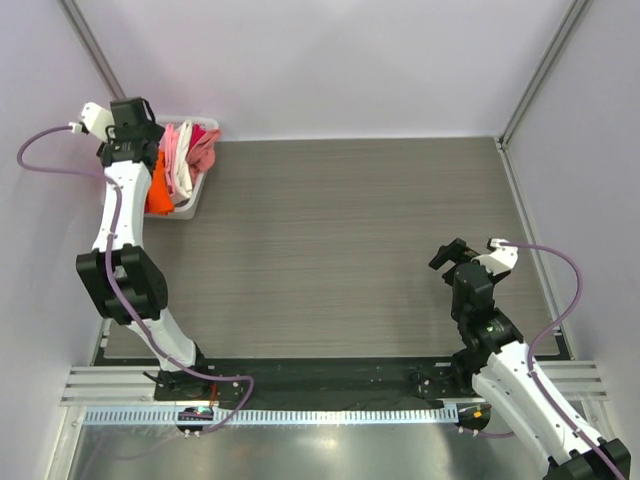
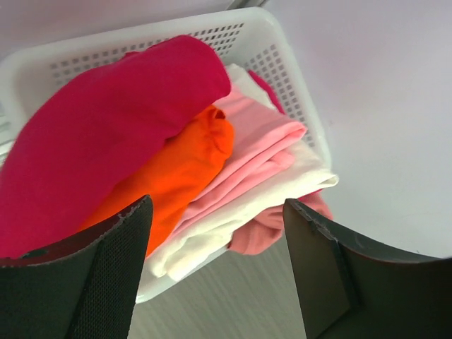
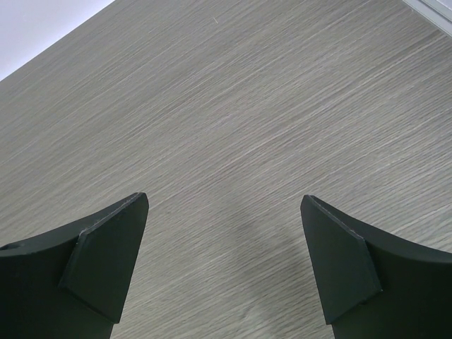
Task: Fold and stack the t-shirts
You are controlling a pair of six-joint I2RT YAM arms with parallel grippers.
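A white basket point(image 1: 196, 208) of shirts stands at the back left: orange point(image 2: 176, 169), crimson point(image 2: 106, 127), pink point(image 2: 254, 134), cream point(image 2: 282, 183) and salmon point(image 2: 254, 233). My left gripper hangs above it, open, with the shirts seen below and between its fingers; in the top view its arm covers part of the basket. My right gripper is open over the bare table at the right, nothing between its fingers.
The table point(image 1: 330, 240) is bare across its middle and right. Pale walls point(image 1: 580, 180) bound it at the back and both sides.
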